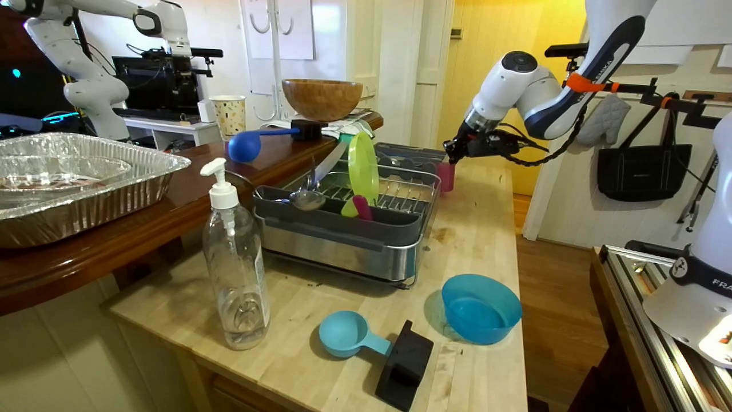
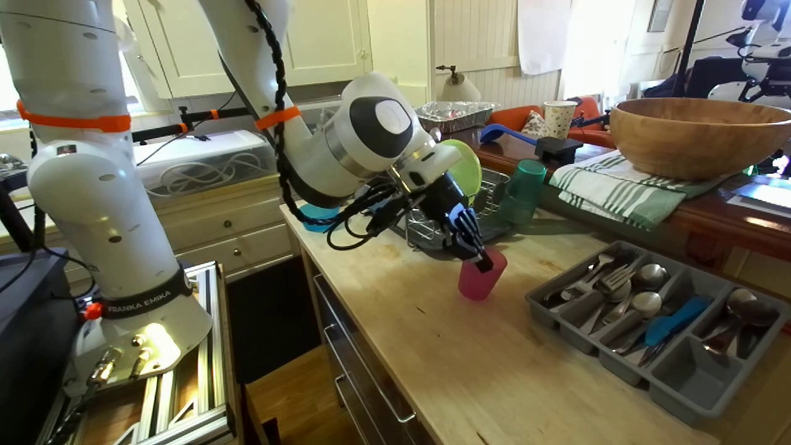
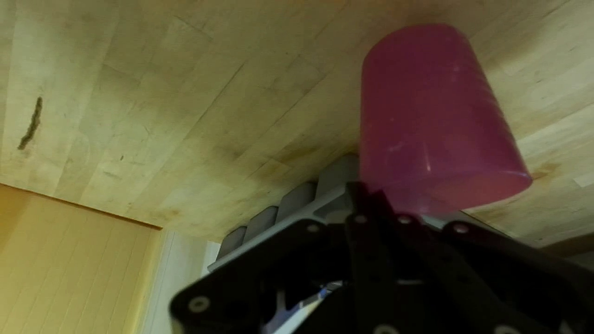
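Note:
A translucent pink cup [image 2: 480, 280] is over the far part of the wooden counter, slightly tilted with its mouth up. My gripper [image 2: 482, 262] points down at its rim, with the fingers shut and the thin cup wall seemingly between the fingertips. In the wrist view the cup [image 3: 434, 117] fills the right side, its rim overlapping the black fingers [image 3: 364, 203]. Whether its base touches the wood cannot be told. Exterior view 1 shows the cup [image 1: 446, 177] just below the gripper [image 1: 450, 155], beyond the dish rack.
A dish rack [image 1: 343, 237] holds a green plate [image 1: 363, 168]. The grey cutlery tray [image 2: 686, 389] lies to the cup's right in exterior view 2. Nearer exterior view 1 stand a blue bowl [image 1: 480, 309] and a pump bottle [image 1: 237, 288]. Bare counter [image 2: 445, 356] lies in front of the cup.

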